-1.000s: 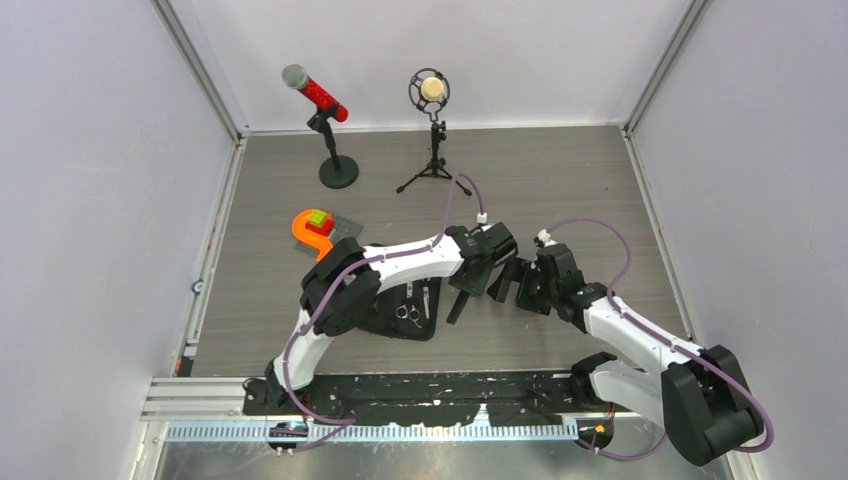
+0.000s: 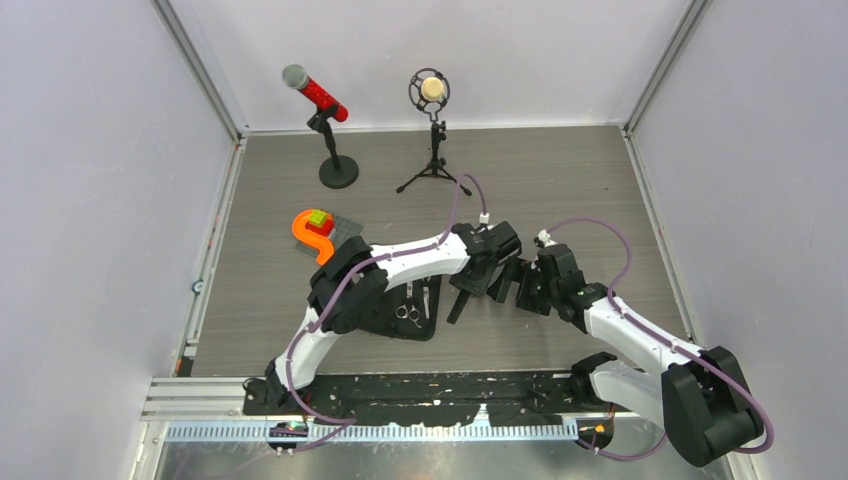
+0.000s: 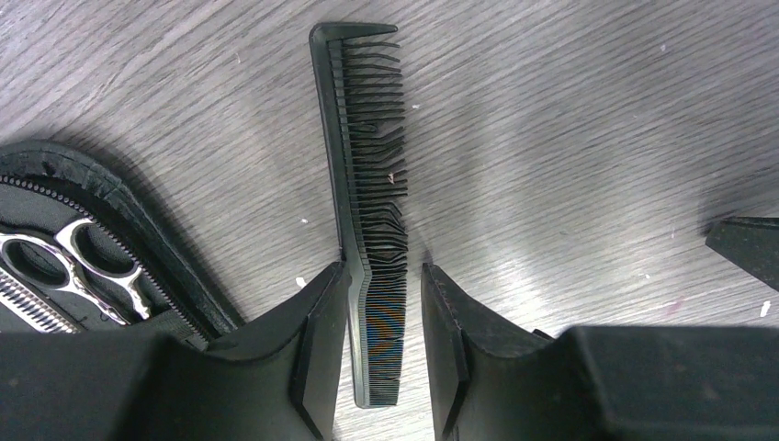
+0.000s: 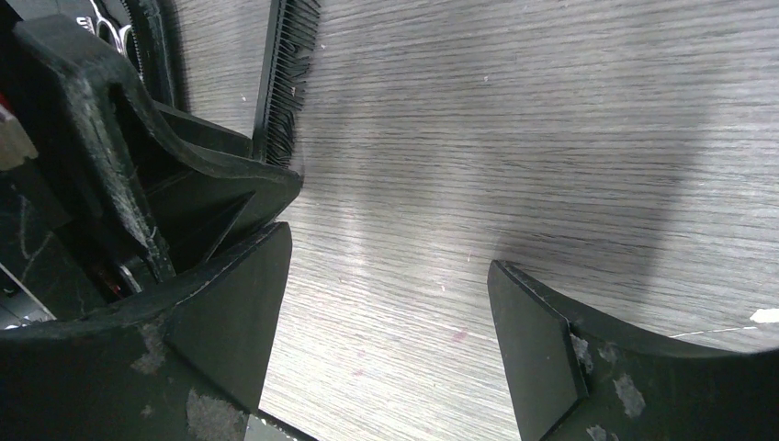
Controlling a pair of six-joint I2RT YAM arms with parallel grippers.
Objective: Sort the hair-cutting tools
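Observation:
A black comb (image 3: pixel 344 175) lies flat on the table, its teeth pointing right in the left wrist view. My left gripper stands open above it, one finger on either side of the comb's lower part. To the left is the black zip case (image 3: pixel 152 225) with silver scissors (image 3: pixel 87 262) in it; more tools (image 2: pixel 426 300) show there from the top. My right gripper is part open over bare table, nothing between its fingers. In the right wrist view the left gripper hides part of the comb (image 4: pixel 285 83).
The two grippers are very close together. An orange curved toy (image 2: pixel 312 235) on a grey plate lies at the left. A red microphone (image 2: pixel 325 100) and a shock-mount stand (image 2: pixel 435 150) are at the back. Right rear table is clear.
My left arm has shifted very slightly to the right. The right arm, the comb and the case look unmoved.

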